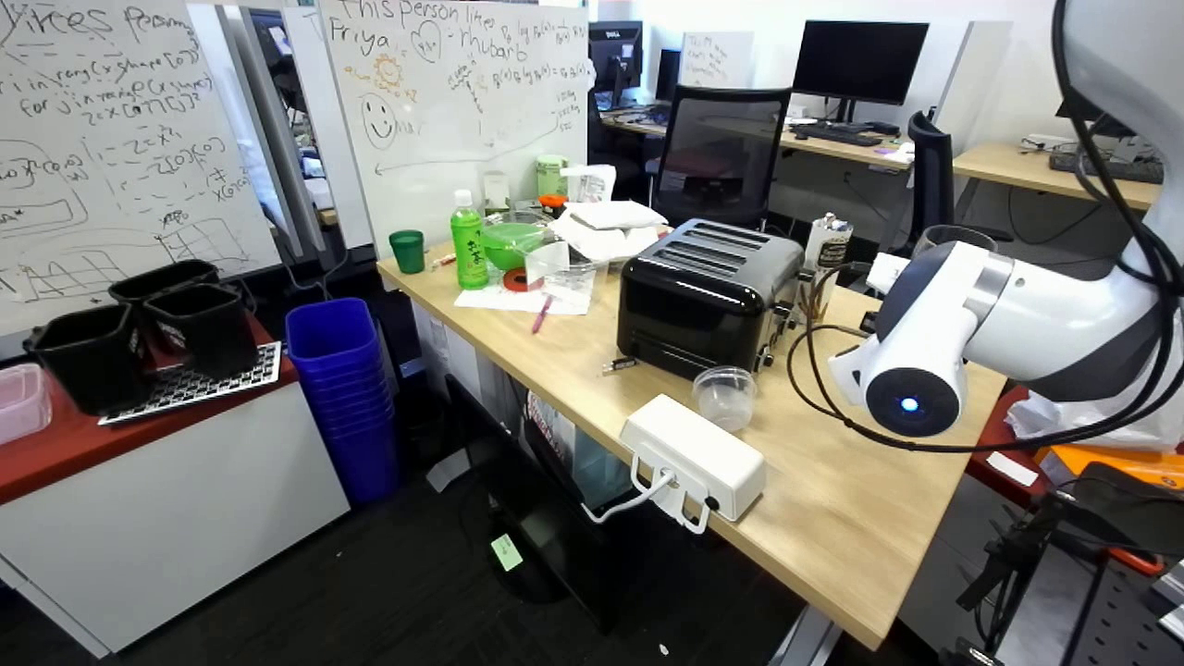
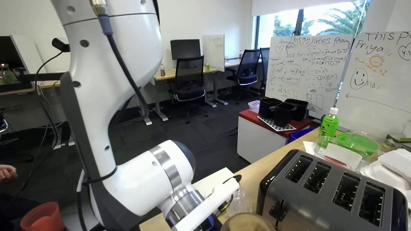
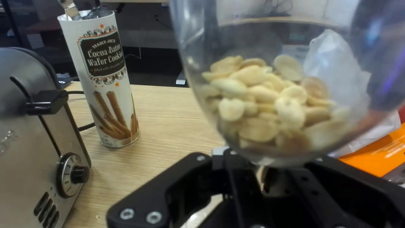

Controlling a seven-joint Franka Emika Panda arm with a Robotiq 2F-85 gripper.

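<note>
A clear rounded cup holding pale nuts fills the upper right of the wrist view. My gripper is shut at the underside of this cup, which stands upright above the fingers; the exact grip is partly hidden. Exterior view 1 shows only the cup's rim behind the white arm. A brownish rounded vessel at the bottom of exterior view 2 seems to be the same cup. On the table, a small clear plastic cup stands between the toaster and the white box.
A black and steel toaster occupies the table's middle, with a wafer cookie tin beside it. The white box sits at the front edge. Cables loop below the arm. Bare tabletop lies at the front right.
</note>
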